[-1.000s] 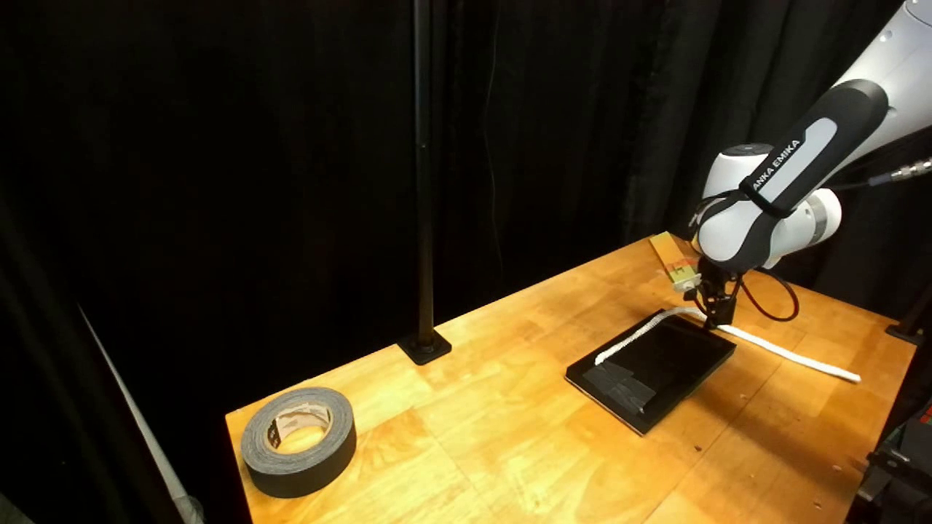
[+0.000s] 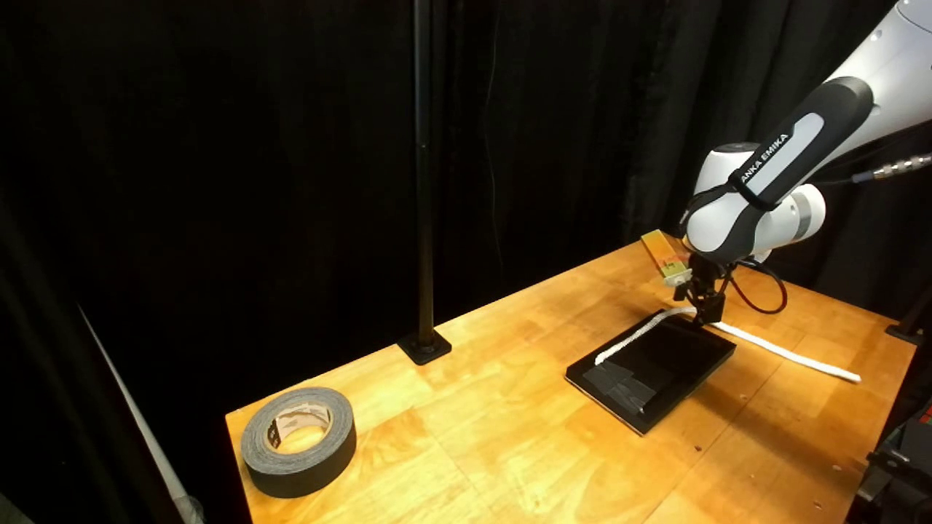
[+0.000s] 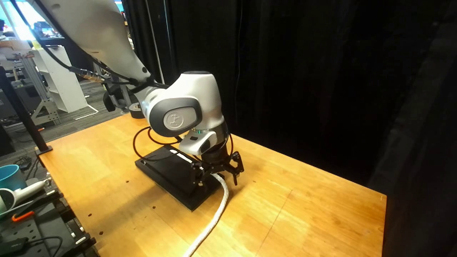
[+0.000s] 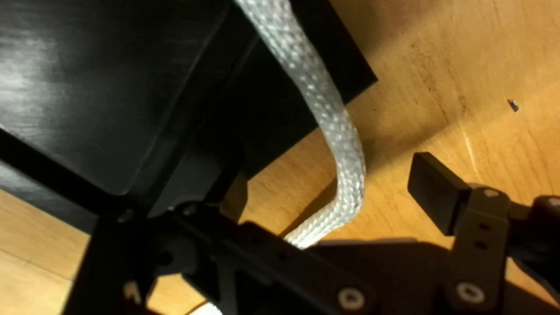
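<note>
A white braided rope (image 2: 778,349) runs from on top of a flat black board (image 2: 664,367) over its far edge and out across the wooden table. In the wrist view the rope (image 4: 341,141) bends in the gap between my open fingers, the right fingertip (image 4: 436,191) standing well apart from it. My gripper (image 3: 217,182) points down at the board's edge, low over the rope (image 3: 220,207). Part of the rope is hidden beneath the gripper's body in the wrist view. The black board (image 4: 157,78) lies left of the rope's bend.
A roll of grey tape (image 2: 298,441) lies at the table's near left corner. A black post base (image 2: 424,348) stands at the back edge. The wooden table (image 3: 300,214) is bare beyond the gripper, and its middle is clear in exterior view 1.
The arm and gripper have shifted slightly to the left in exterior view 1. The rope, board and tape look unmoved.
</note>
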